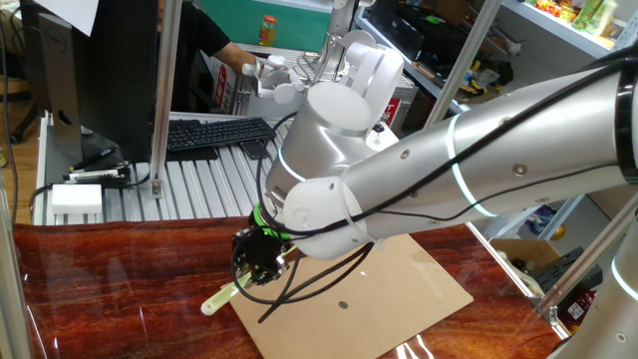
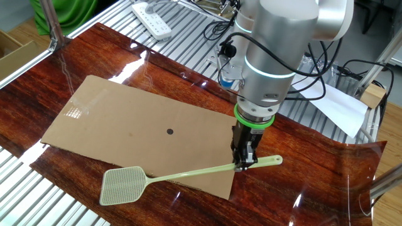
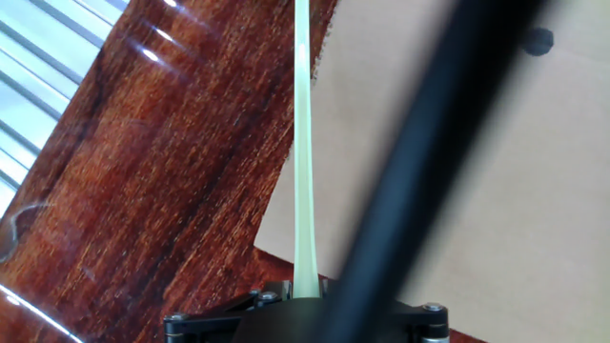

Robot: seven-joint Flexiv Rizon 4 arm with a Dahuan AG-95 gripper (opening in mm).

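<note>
A pale green fly swatter [image 2: 195,172] has its meshed head [image 2: 122,186] at the left and its handle end [image 2: 270,161] at the right in exterior view 2. My black gripper [image 2: 244,164] points down and is shut on the handle. In the wrist view the swatter's shaft [image 3: 303,171] runs straight up from between the fingers of my gripper. Exterior view 1 shows only the handle end [image 1: 212,303] beside the gripper [image 1: 261,274]; the arm and cables hide the rest. Whether the swatter touches the surface, I cannot tell.
A flat brown cardboard sheet [image 2: 113,119] with a dark spot [image 2: 170,132] lies on the glossy red-brown table [image 2: 314,182], partly under the swatter. Loose black cables [image 1: 329,284] hang around the wrist. A white power strip [image 2: 151,21] lies behind. The table's right side is clear.
</note>
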